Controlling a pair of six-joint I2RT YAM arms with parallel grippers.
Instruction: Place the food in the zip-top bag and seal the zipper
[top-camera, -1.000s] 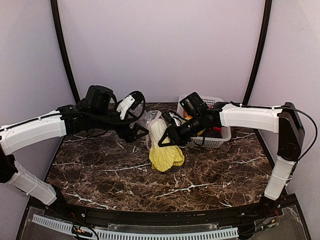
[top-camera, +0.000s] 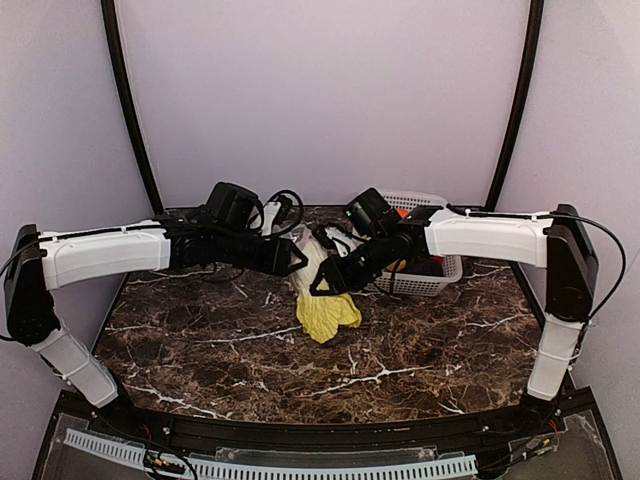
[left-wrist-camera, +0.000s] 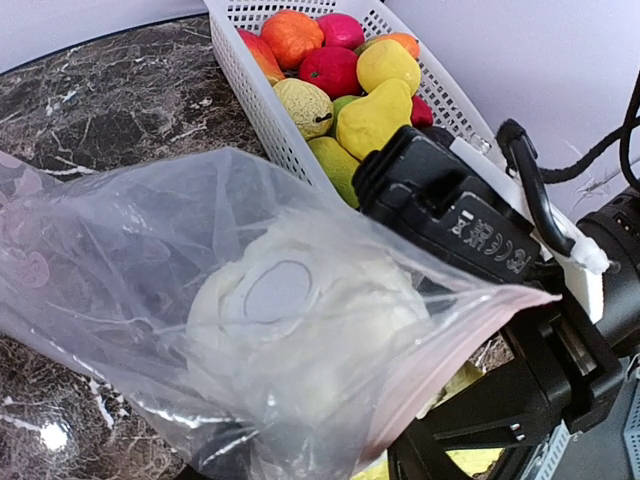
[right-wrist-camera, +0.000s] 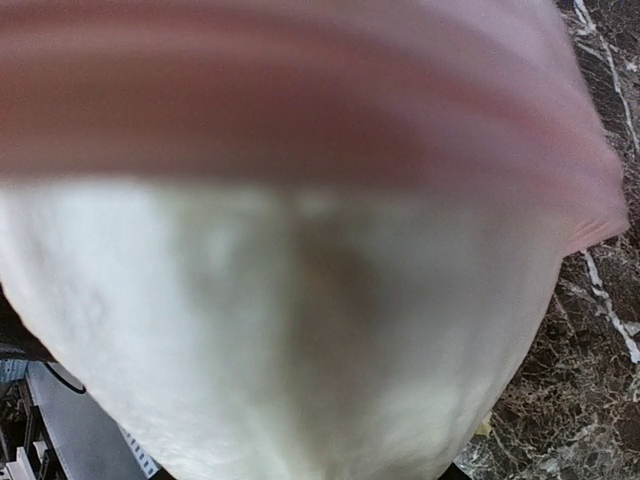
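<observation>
A cabbage with a pale base and yellow leaves (top-camera: 329, 316) is held above the table by my right gripper (top-camera: 328, 283), shut around it. Through the clear film of the zip top bag (left-wrist-camera: 120, 240), the round white base (left-wrist-camera: 280, 295) shows inside, while the leaves hang out below. The bag's pinkish mouth edge (right-wrist-camera: 300, 110) crosses close in front of the right wrist camera, with the pale cabbage (right-wrist-camera: 150, 330) filling most of that view. My left gripper (top-camera: 296, 262) is at the bag's left side, its fingers apart and partly hidden by film.
Behind the right arm stands a white basket (left-wrist-camera: 262, 110) full of colourful fruit, including a yellow pear (left-wrist-camera: 375, 118). The two grippers are very close together. Bare dark marble table (top-camera: 220, 350) lies in front and to the left.
My left gripper has moved right, up to the bag. The right gripper has shifted slightly left with the cabbage, and the leaves have swung a little left.
</observation>
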